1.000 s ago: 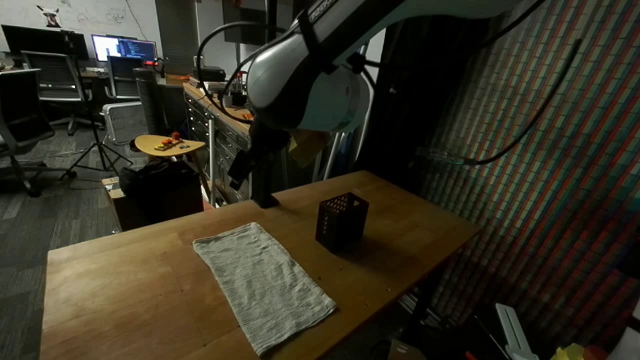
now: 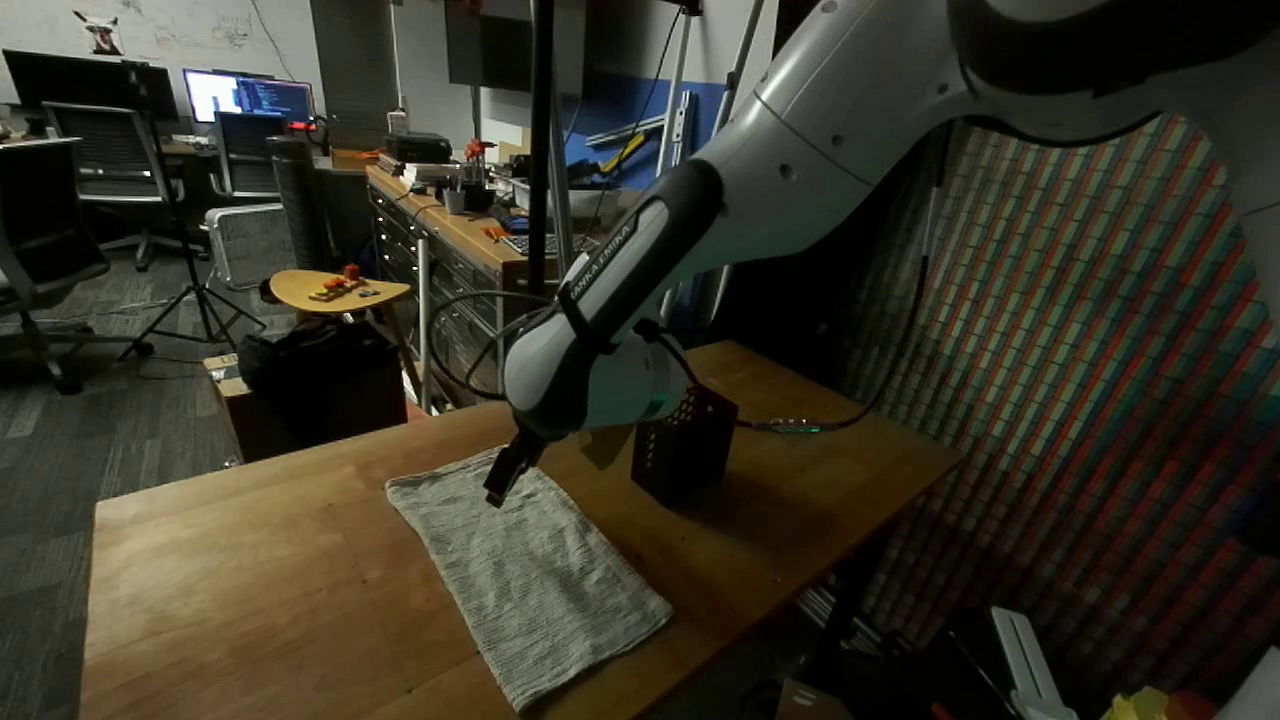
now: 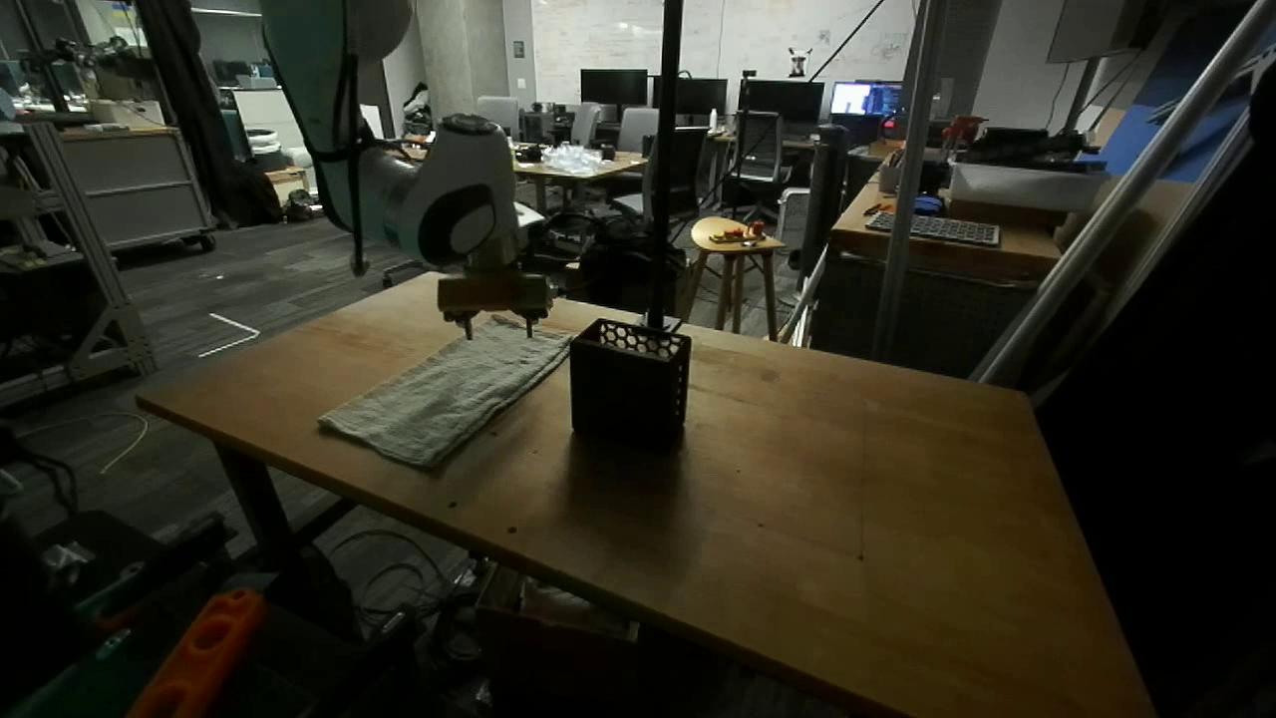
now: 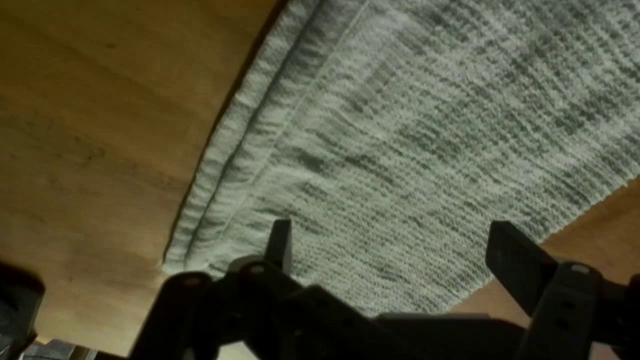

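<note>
A grey-white cloth (image 2: 546,588) lies flat on the wooden table, roughly rectangular. In exterior view 2 the same cloth (image 3: 449,389) stretches to the left of the black basket. My gripper (image 3: 499,334) is low over the cloth's far end, its fingers pointing down and spread. Seen from the wrist, the gripper stands open above the cloth (image 4: 420,156), near one end of it, with nothing gripped. Whether the fingertips touch the fabric cannot be made out.
A black basket with perforated sides (image 3: 628,389) stands on the table (image 3: 813,503) close to the cloth and the arm. Much of the tabletop on the basket's other side is bare. A dark upright pole (image 3: 666,168) rises at the table's back edge.
The arm has come down a long way, bringing my gripper from well above the table to low over the cloth's far end. Cloth and basket have stayed in place.
</note>
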